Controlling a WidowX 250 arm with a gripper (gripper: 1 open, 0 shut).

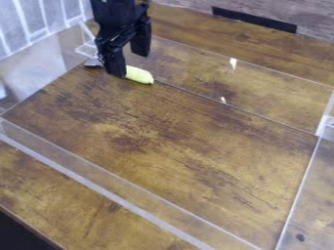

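The black gripper [127,61] hangs in the upper left of the camera view, open, its fingers pointing down. Just below and right of it a pale yellow-green elongated object [137,75] lies on the wooden surface [170,156], partly behind the gripper. Whether the fingers touch it I cannot tell.
Clear plastic walls [307,186] edge the wooden area. A small grey-white item [92,61] sits left of the gripper, partly hidden. The middle and front of the surface are bare.
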